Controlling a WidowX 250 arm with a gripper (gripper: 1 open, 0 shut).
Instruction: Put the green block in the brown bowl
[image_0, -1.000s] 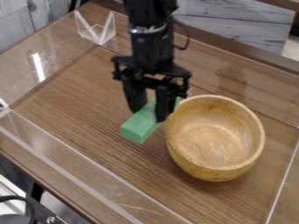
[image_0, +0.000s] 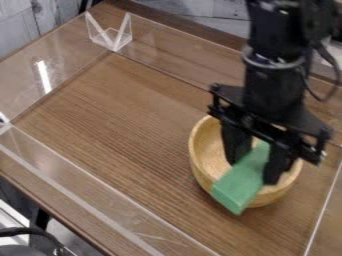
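The green block (image_0: 241, 185) hangs slanted from the dark gripper (image_0: 251, 148), which is shut on its upper end. Behind and around it is the brown bowl (image_0: 207, 150), with the block over the opening and its lower end covering part of the near rim. Whether the block touches the bowl cannot be made out. The arm hides the bowl's far side and much of its inside.
A clear plastic piece (image_0: 110, 32) stands at the back left of the wooden table (image_0: 107, 130). Black cables (image_0: 30, 238) lie at the lower left corner. The table's left and middle are otherwise bare.
The gripper has carried the green block to the right and toward the camera, from left of the bowl to over it. The bowl appears to have stayed in place.
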